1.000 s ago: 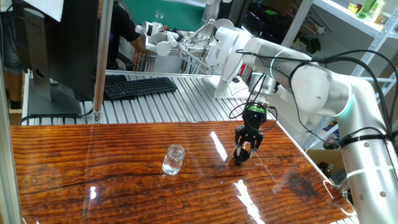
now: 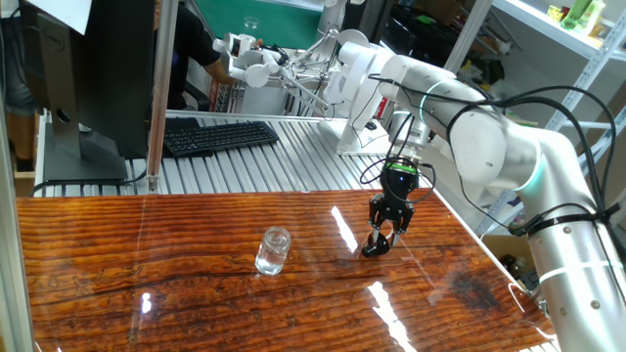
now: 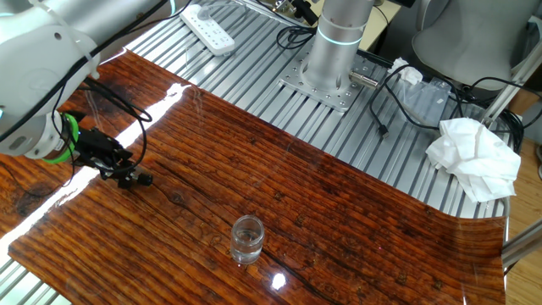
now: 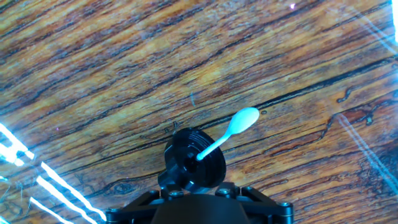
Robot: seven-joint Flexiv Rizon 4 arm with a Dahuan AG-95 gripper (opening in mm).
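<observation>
A small black cup is tipped toward the camera in the wrist view, its dark inside showing. A pale spoon leans out of it, bowl end over the wooden table. My gripper is right at the cup's near side, at the bottom of that view. From exterior view 1, the gripper points down with its fingers at the black cup, low over the table or touching it. Whether the fingers grip the cup is hidden.
On the glossy wooden table a clear glass of clear liquid stands apart, left of the gripper. Beyond the table are a keyboard and a monitor. White crumpled paper lies at the far side in exterior view 2. Most of the tabletop is free.
The black cup has tipped over further and its lower part has shifted slightly left. My arm has turned a little, with the gripper staying nearly in place. The glass has not moved.
</observation>
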